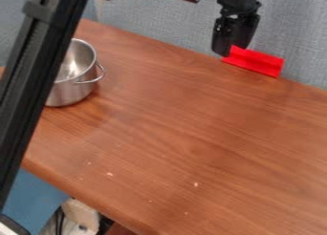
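Observation:
A black gripper (pixel 230 40) hangs at the top of the camera view, just above the left end of a red object (pixel 255 61), a long bar-like block at the back edge of the table (pixel 166 153) against the grey wall. Whether its fingers are open or shut is hard to make out. A steel pot (pixel 73 81) with a wire handle stands at the left of the table, partly hidden behind a black frame post.
The black post (pixel 38 86) crosses the left side of the view. Most of the wooden tabletop is clear, with a few small specks. A blue surface and some cables show below the left edge.

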